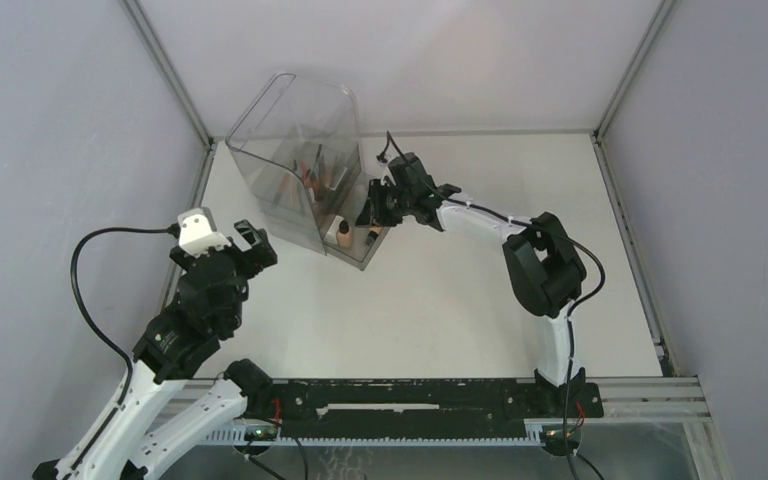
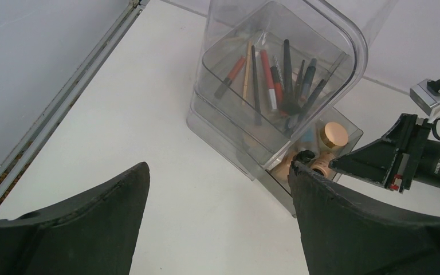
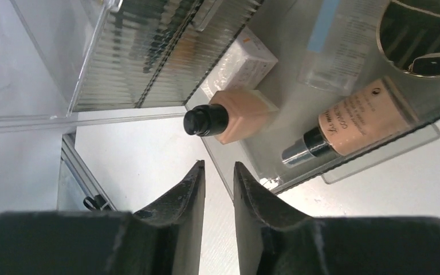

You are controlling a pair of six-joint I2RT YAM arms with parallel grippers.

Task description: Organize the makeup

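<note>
The clear acrylic organizer stands at back left, its upper part holding pens and brushes. In its lower drawer lie a square foundation bottle with black cap, a white box, a round foundation bottle and a clear bottle. My right gripper is over the drawer; in its wrist view the fingers are nearly together, and nothing clearly shows between them. My left gripper stands open and empty, left of the organizer's front.
The white table is clear in front and to the right of the organizer. Walls and metal rails bound it at the back and sides.
</note>
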